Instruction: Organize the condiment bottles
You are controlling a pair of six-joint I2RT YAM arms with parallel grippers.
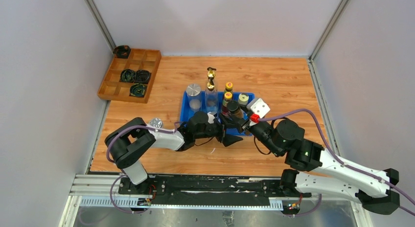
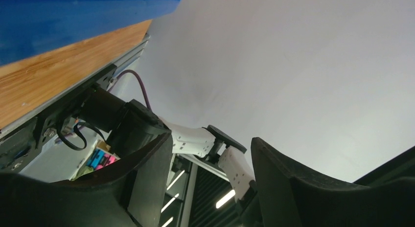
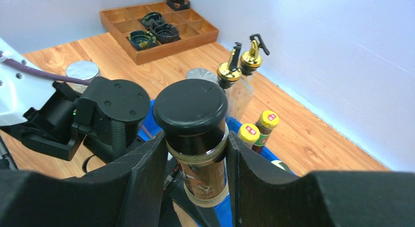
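Observation:
A blue tray (image 1: 184, 109) holds a clear jar (image 1: 194, 97), two gold-topped dispensers (image 1: 211, 97) and small yellow-capped bottles (image 3: 265, 131). My right gripper is shut on a dark-capped spice jar (image 3: 200, 178), above the tray's right part. My left gripper is at the tray's front, just left of and below the held jar, its fingers apart with nothing between them. In the left wrist view the tray's blue wall (image 2: 73, 21) is at upper left.
A wooden compartment box (image 1: 112, 90) with dark cups is at back left. A round metal lid (image 3: 82, 70) lies left of the tray. The wood table is otherwise free at right and back.

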